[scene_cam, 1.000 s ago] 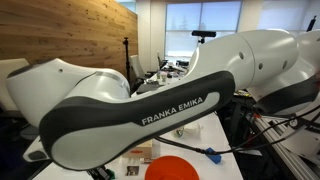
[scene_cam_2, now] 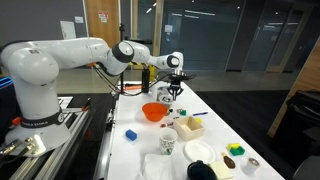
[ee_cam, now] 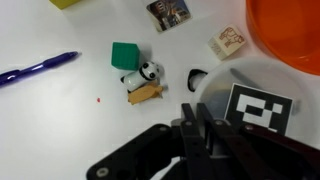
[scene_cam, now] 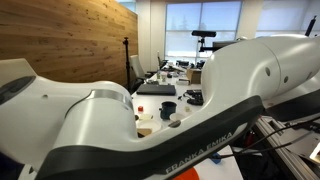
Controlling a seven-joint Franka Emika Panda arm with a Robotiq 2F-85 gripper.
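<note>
In the wrist view my gripper is shut at the near edge of a pale, see-through round container (ee_cam: 225, 82), whose rim appears to be between the fingers. A black-and-white square tag (ee_cam: 262, 108) shows within the container's outline. The orange bowl (ee_cam: 290, 30) lies just beyond it. From exterior view 2, my gripper (scene_cam_2: 172, 92) is over the table near the orange bowl (scene_cam_2: 156, 111), with a pale thing under it. The arm hides the gripper in exterior view 1.
A green block (ee_cam: 125, 55), a small figure (ee_cam: 141, 74), a blue pen (ee_cam: 38, 69) and a wooden block (ee_cam: 226, 42) lie loose nearby. A white mug (scene_cam_2: 167, 147), a white plate (scene_cam_2: 200, 152) and a wooden box (scene_cam_2: 187, 127) stand on the table.
In exterior view 1 the arm has moved across the picture and nearer to the camera. It now covers most of the orange bowl, which showed plainly before.
</note>
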